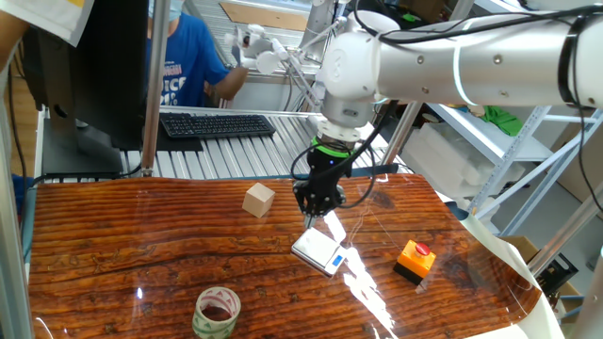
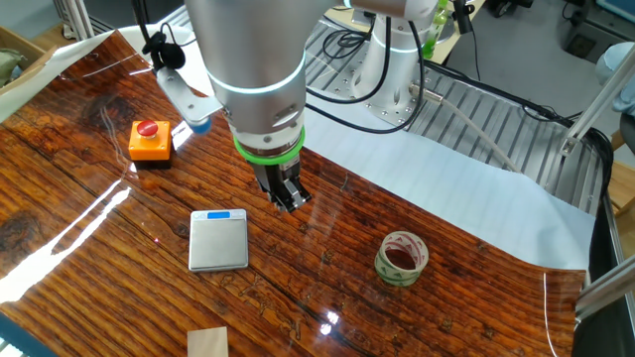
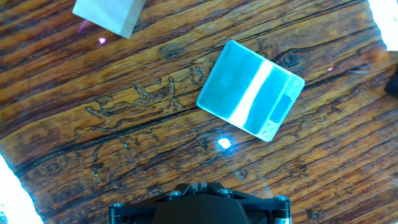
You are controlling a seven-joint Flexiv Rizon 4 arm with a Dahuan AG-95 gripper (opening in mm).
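Note:
My gripper (image 1: 310, 220) hangs above the table, its fingers together with nothing showing between them. In the wrist view the gripper shows at the bottom edge, apart from every object. A flat silver scale (image 3: 249, 90) with a small display lies ahead of it on the wood; in the second exterior view the scale (image 2: 218, 244) is left of the gripper (image 2: 289, 203). The wooden cube (image 1: 258, 200) rests farther back on the table. A roll of tape (image 2: 401, 259) lies on its side face, its hole facing up.
An orange box with a red button (image 1: 415, 261) stands on the glossy wooden table (image 1: 122, 245). Behind the table are a keyboard (image 1: 217, 125), a dark monitor and a person in blue. The table's front middle has the roll of tape on it.

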